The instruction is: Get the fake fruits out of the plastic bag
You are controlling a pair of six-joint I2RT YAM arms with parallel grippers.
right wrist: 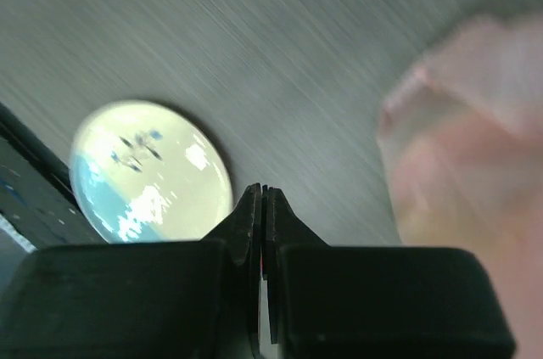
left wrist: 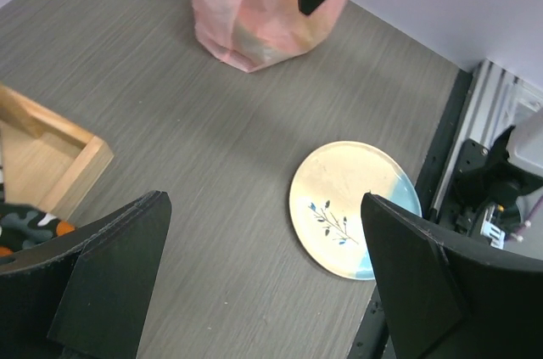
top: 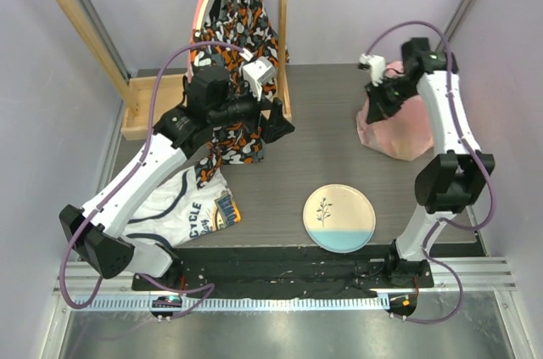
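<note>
The pink plastic bag (top: 405, 140) rests at the back right of the table, partly covered by the right arm in the top view. Pale yellowish shapes show faintly through the bag (left wrist: 246, 24) in the left wrist view; no single fruit can be made out. Over the bag's left edge in the top view is my right gripper (top: 375, 114). Seen from its own wrist, the right gripper has its fingertips together and holds nothing, with the blurred bag (right wrist: 475, 181) off to the right. My left gripper (top: 280, 124) is open and empty, left of the bag beside the wooden rack.
A cream and blue plate (top: 339, 219) lies near the front edge. The wooden rack (top: 284, 36) with a patterned garment (top: 246, 28) stands at back left, and a white printed cloth (top: 174, 206) lies before it. Bare table lies between rack and bag.
</note>
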